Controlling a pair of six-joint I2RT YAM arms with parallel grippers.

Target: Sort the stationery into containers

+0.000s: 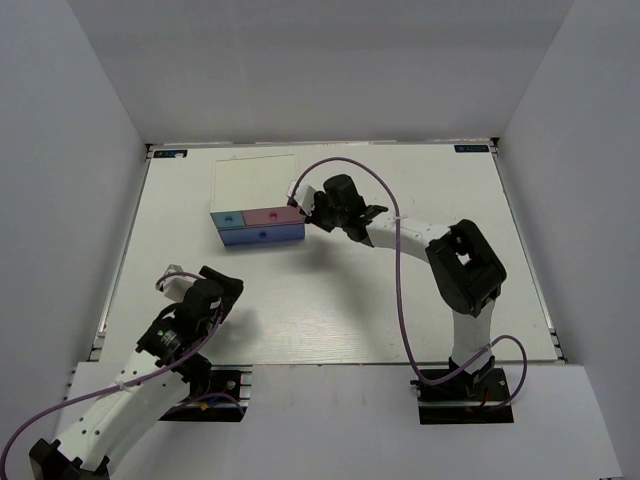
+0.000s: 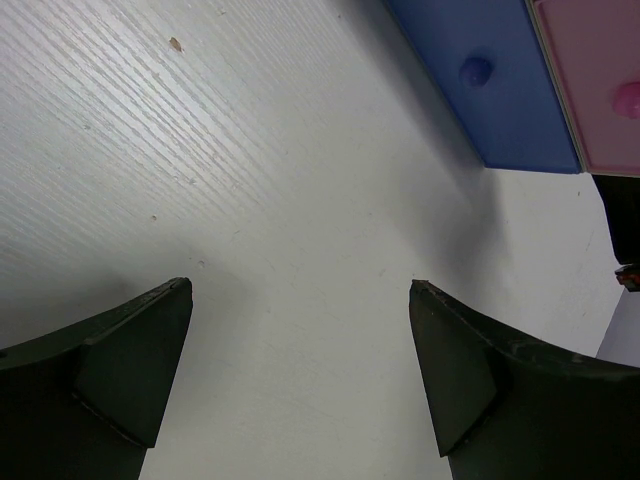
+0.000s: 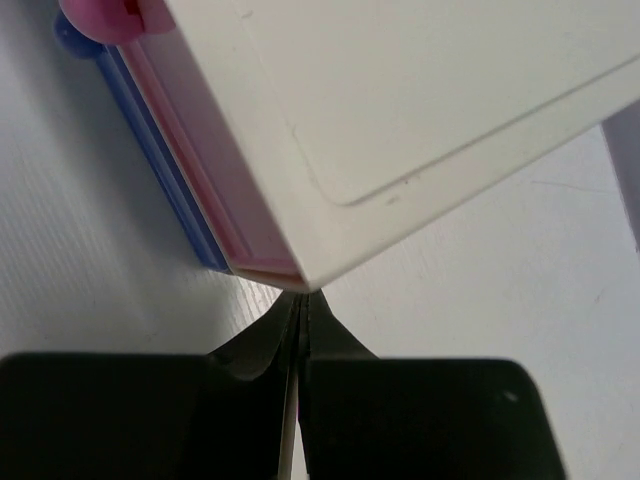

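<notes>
A white organizer (image 1: 252, 180) with blue and pink drawers stands at the back centre; its pink drawer (image 1: 265, 216) and long blue drawer (image 1: 255, 234) face the front, both apparently closed. My right gripper is shut at the organizer's right front corner, nothing visible between its fingers; the white top and pink drawer edge fill the view above it. My left gripper hangs open over bare table at the front left, empty, with the drawers at the upper right of its view. No loose stationery is visible.
The table (image 1: 380, 300) is clear in front of the organizer and along the right. Grey walls border the table at back and sides.
</notes>
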